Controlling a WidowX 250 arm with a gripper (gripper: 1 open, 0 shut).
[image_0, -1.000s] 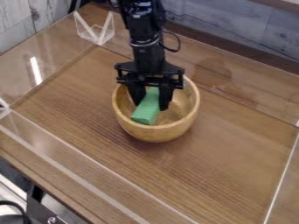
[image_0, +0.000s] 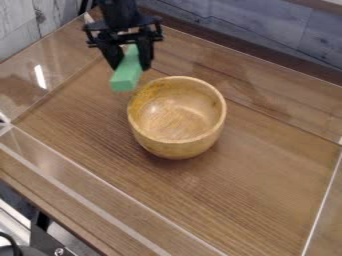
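Observation:
My gripper (image_0: 124, 48) is at the upper left, shut on a green block (image_0: 127, 72) that hangs upright just above and left of the rim of a round wooden bowl (image_0: 178, 138). The bowl stands near the middle of the table, and nothing shows inside it.
Bare wooden table (image_0: 254, 190) surrounds the bowl, with wide free room to the right, front and left. The table's edge runs along the lower left, where some dark items are partly visible.
The green block has come out of the bowl, held in my gripper, and moved up and to the left. The arm has drawn back toward the upper left.

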